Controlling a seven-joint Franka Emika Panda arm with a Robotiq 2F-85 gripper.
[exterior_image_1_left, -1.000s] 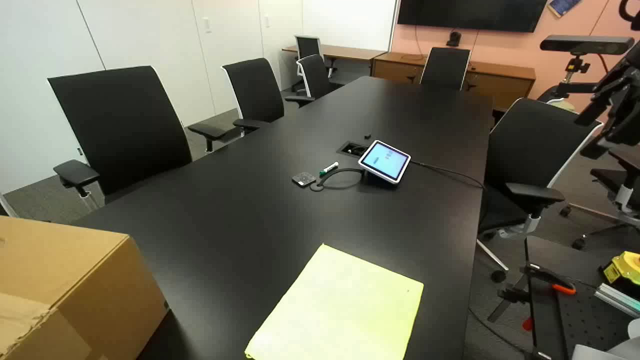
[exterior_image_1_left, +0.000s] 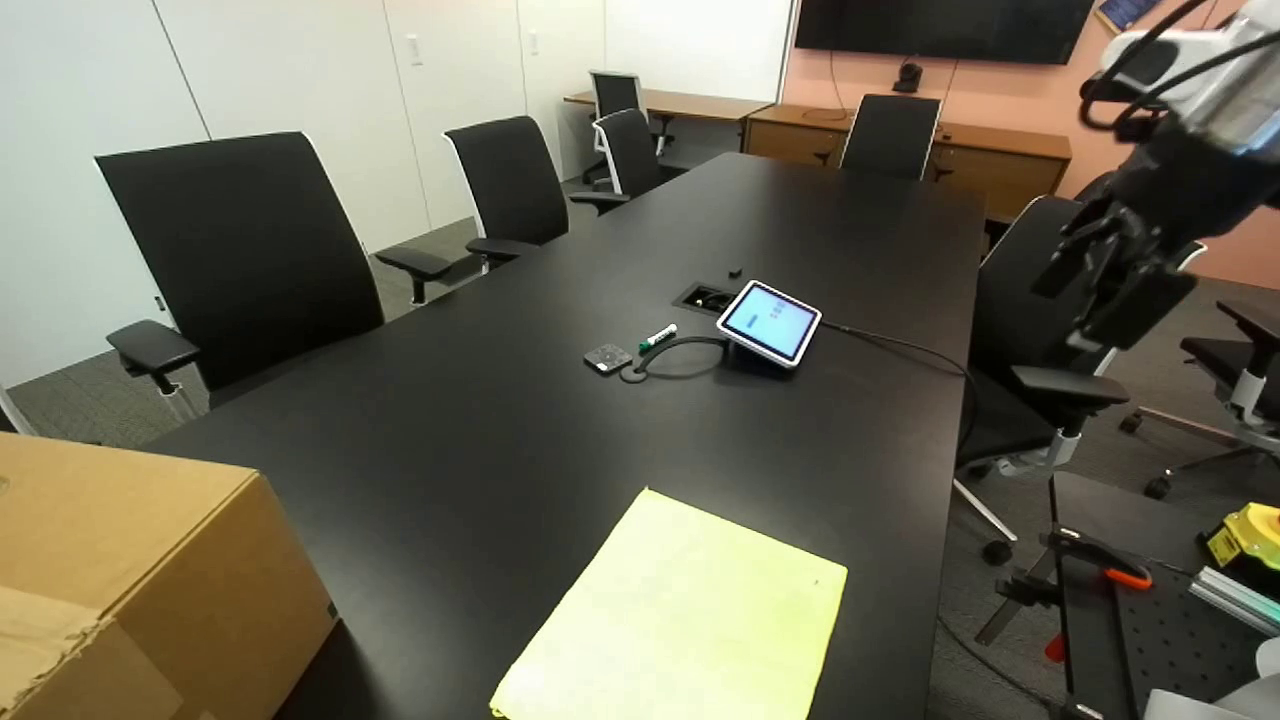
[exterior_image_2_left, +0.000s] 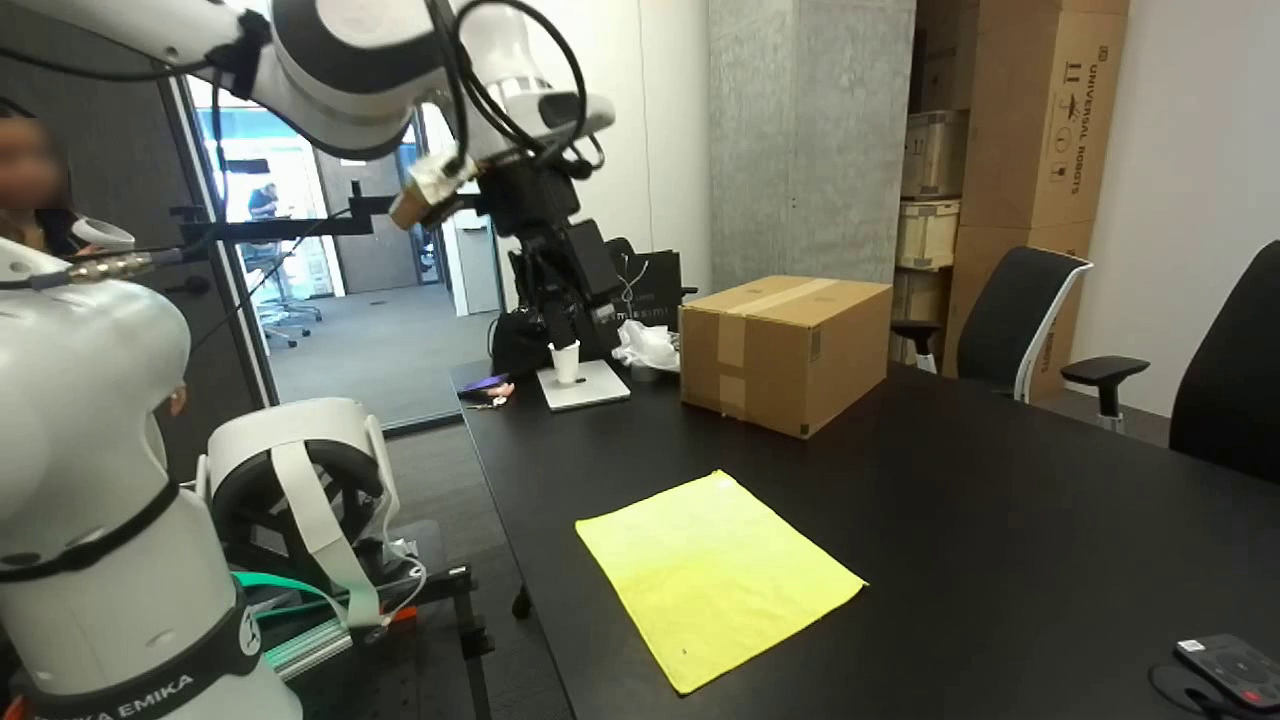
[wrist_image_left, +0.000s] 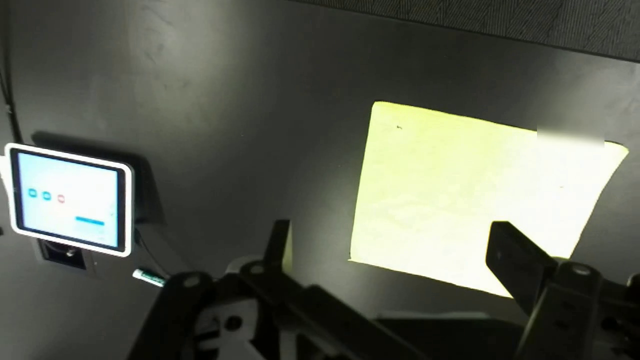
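A yellow cloth (exterior_image_1_left: 690, 612) lies flat and spread out on the black table; its whole square shape shows in exterior view 2 (exterior_image_2_left: 720, 576). My gripper is open, its two fingers wide apart with nothing between them. In the wrist view the cloth (wrist_image_left: 462, 186) lies well below, partly covered by the right-hand finger (wrist_image_left: 519, 264). High at the right of exterior view 1, the gripper (exterior_image_1_left: 1104, 282) hangs clear of the cloth, blurred.
A tablet (exterior_image_1_left: 770, 322), a green-and-white marker (exterior_image_1_left: 657, 338) and a small dark remote (exterior_image_1_left: 607, 358) are farther along the table. A cardboard box (exterior_image_2_left: 780, 348) stands beyond the cloth. Bare tabletop surrounds the cloth.
The arm has come farther into exterior view 1, moving left and covering the camera on its stand. The cloth and the tabletop objects look unmoved.
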